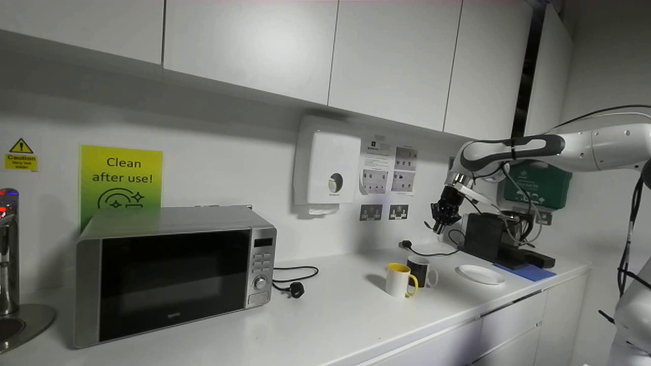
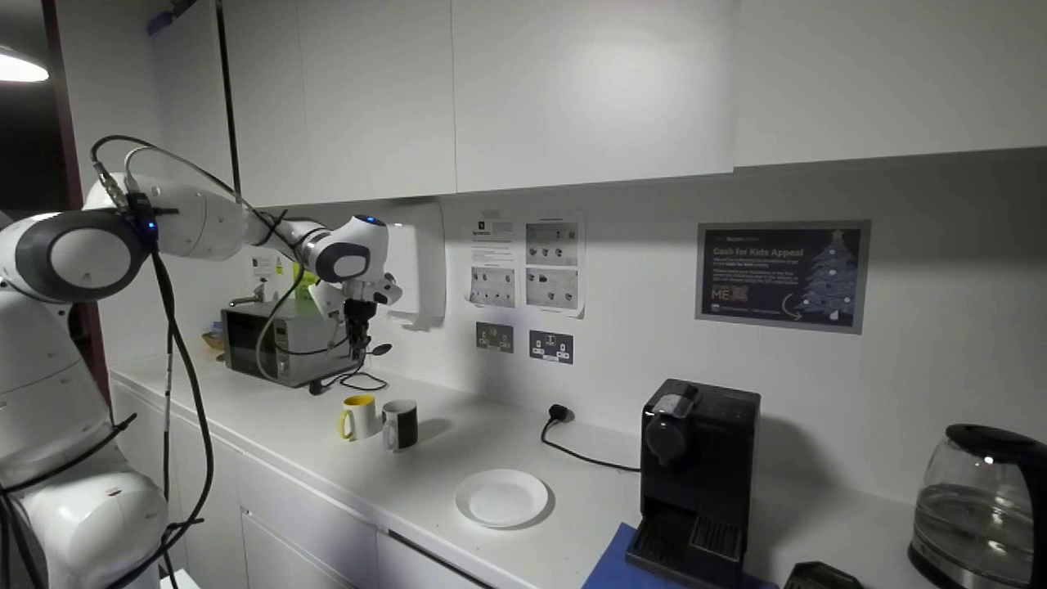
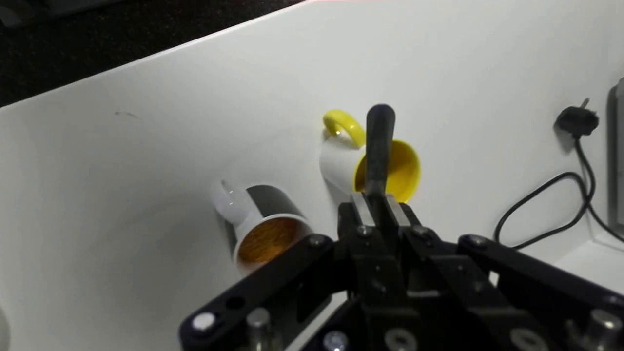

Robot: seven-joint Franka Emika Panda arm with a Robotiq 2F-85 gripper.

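In the wrist view my gripper is shut on a slim dark metal utensil [image 3: 380, 137], whose rounded end sticks out past the fingers. It looks like a spoon, though its full shape is hard to make out. My gripper [image 1: 446, 219] hangs well above the counter, over the mug area. Below it a white mug with a yellow inside and yellow handle [image 3: 339, 164] stands upright. Close by is a white mug with a dark panel [image 3: 273, 200], holding brown contents [image 3: 267, 240]. The utensil overlaps the yellow mug only in the wrist view; it is not in it.
A white plate [image 2: 501, 497] lies right of the mugs, before the black coffee machine [image 2: 698, 471] on a blue mat [image 2: 610, 558]. The glass kettle [image 2: 977, 510] is farther right. The microwave [image 1: 174, 274] and a loose plug [image 1: 296, 290] are to the left. Open counter lies in front.
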